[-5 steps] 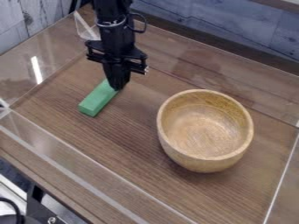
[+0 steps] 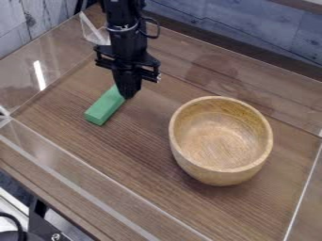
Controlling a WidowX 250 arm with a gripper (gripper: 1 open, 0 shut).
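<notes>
My gripper (image 2: 126, 77), black, hangs in the upper middle of the camera view, just over the back end of a green rectangular block (image 2: 104, 110) that lies on the wooden table. The fingertips are small and dark, and I cannot tell whether they are open or shut, or whether they touch the block.
A large, empty tan bowl (image 2: 220, 141) takes up the right middle of the table (image 2: 151, 198). The front of the table and the back right are clear. Cables and a dark object lie along the left edges.
My gripper has shifted very slightly right and down. The green block and the bowl look unmoved.
</notes>
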